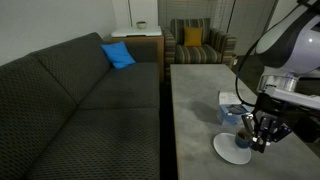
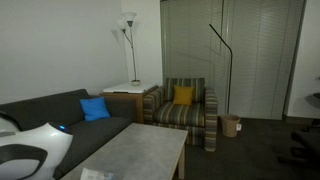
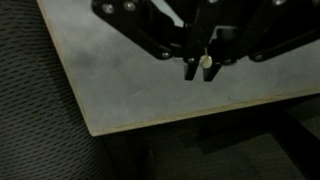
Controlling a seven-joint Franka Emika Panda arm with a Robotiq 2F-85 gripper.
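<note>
My gripper (image 1: pixel 260 143) is low over the near right part of the table, just right of a white plate (image 1: pixel 231 151). In the wrist view the gripper has its fingers nearly together, and a small round pale object (image 3: pixel 206 62) shows between them, too small to identify. A dark cup or bowl (image 1: pixel 242 138) is by the plate's right side, partly hidden by the gripper. Behind it sits a blue-and-white box (image 1: pixel 230 110). Neither the plate nor the cup shows in the wrist view.
The grey table (image 1: pixel 195 90) is bare toward its far end, and its edge (image 3: pixel 150 124) crosses the wrist view. A dark sofa (image 1: pixel 75 115) runs along the left. A striped armchair (image 2: pixel 181 110) stands beyond the table.
</note>
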